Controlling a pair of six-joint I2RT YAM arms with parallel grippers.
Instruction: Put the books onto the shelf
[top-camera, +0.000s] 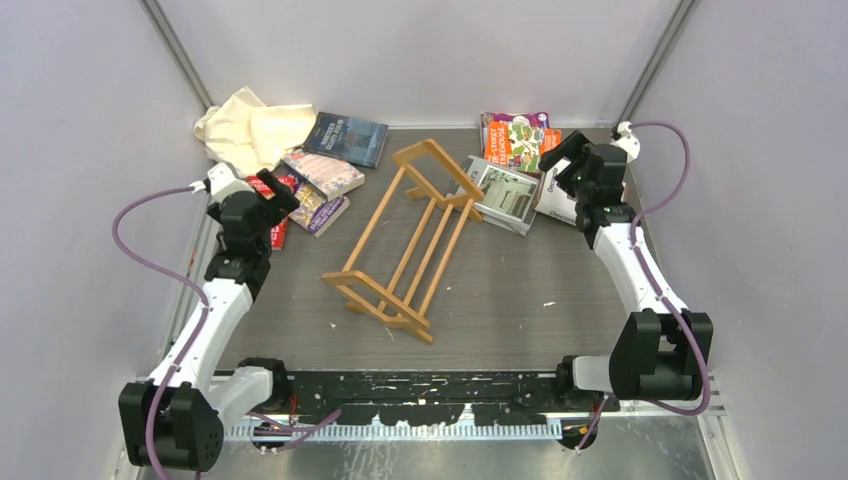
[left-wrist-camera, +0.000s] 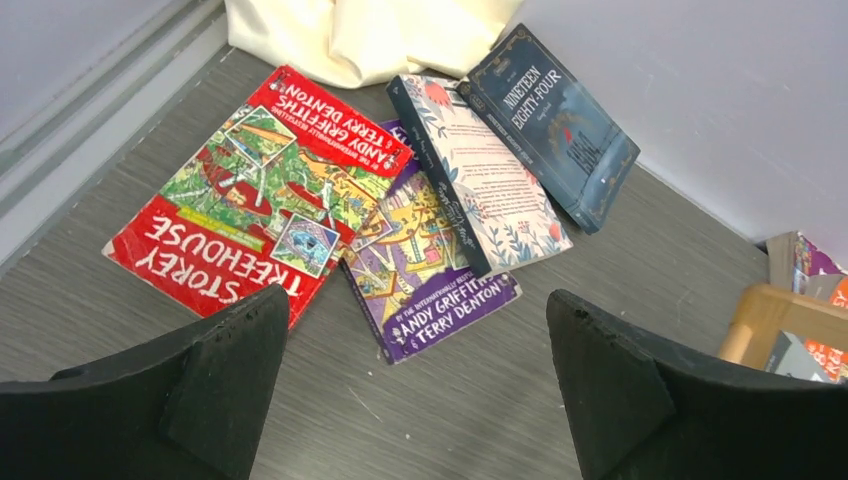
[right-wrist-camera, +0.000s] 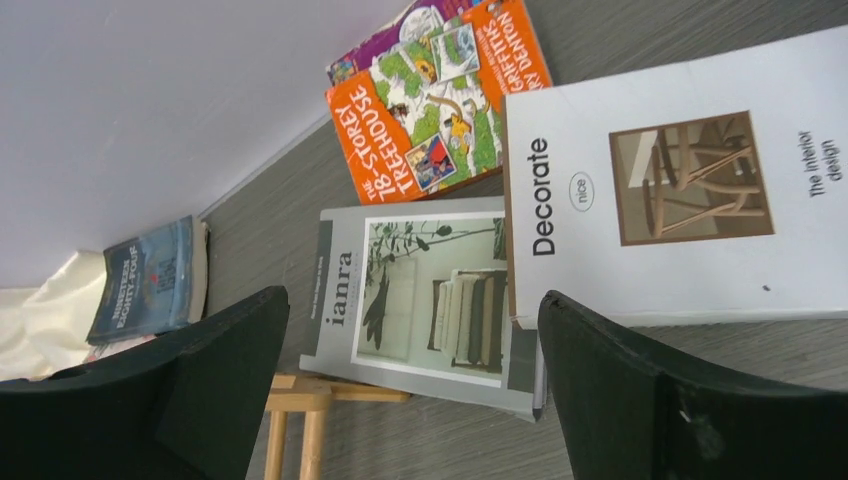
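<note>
Below my open left gripper lie a red Treehouse book, a purple book, a floral book overlapping it, and the dark Nineteen Eighty-Four book. Nothing is between that gripper's fingers. My right gripper is open and empty too, above a grey ianra book and a white Decorate book that partly covers it. Behind them an orange Treehouse book rests partly over a purple one. The wooden rack stands slantwise mid-table, its far end against the ianra book.
Cream cloth is heaped in the back left corner, touching the Nineteen Eighty-Four book. Walls close off the back and both sides. Bare table shows right of the rack and along the front.
</note>
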